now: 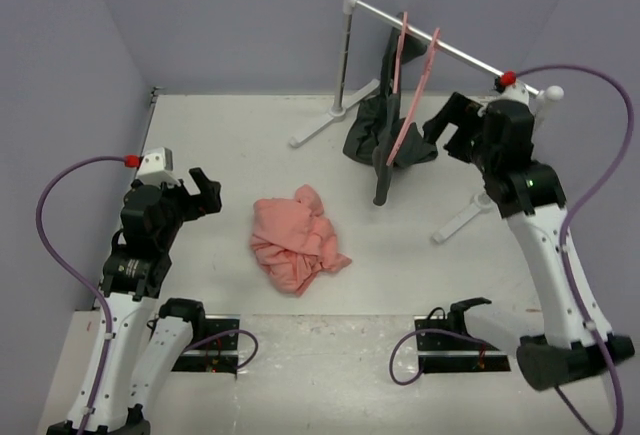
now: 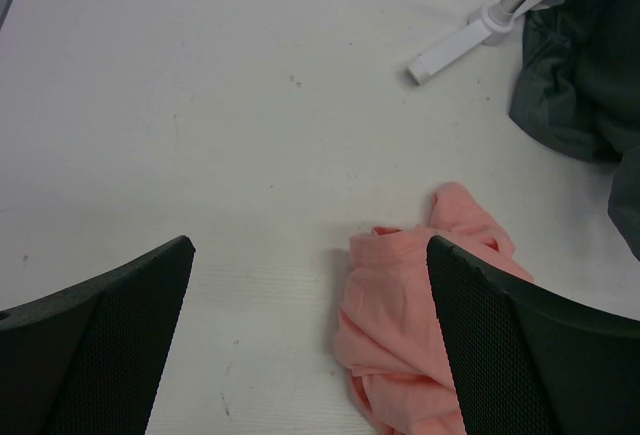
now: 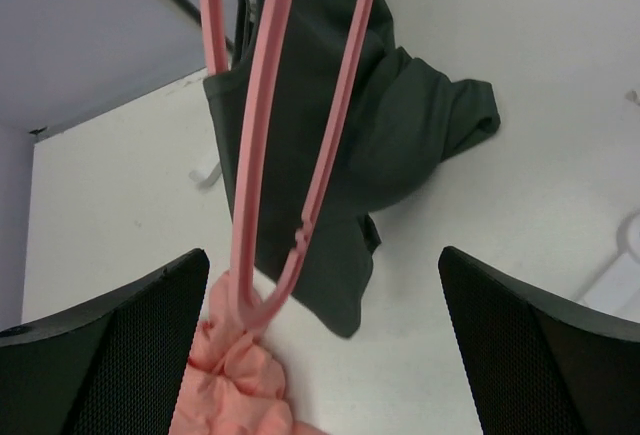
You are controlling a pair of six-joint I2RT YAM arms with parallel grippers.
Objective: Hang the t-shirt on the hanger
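A pink t-shirt (image 1: pixel 290 240) lies crumpled on the white table, left of centre. Two pink hangers hang from the rack's bar; the nearer pink hanger (image 1: pixel 417 100) looks empty, and its loop shows large in the right wrist view (image 3: pixel 252 155). A dark green garment (image 1: pixel 385 135) hangs on the farther one. My right gripper (image 1: pixel 448 135) stands open just right of the hangers, nothing between its fingers. Over at the left of the table, my left gripper (image 1: pixel 207 191) is open and empty, apart from the t-shirt, whose folds (image 2: pixel 400 325) appear partly behind a finger in its wrist view.
A white rack with a slanting bar (image 1: pixel 480 63) spans the back right, its left foot (image 1: pixel 335 115) and right foot (image 1: pixel 462 219) resting on the table. Bare table lies between the left gripper and the rack.
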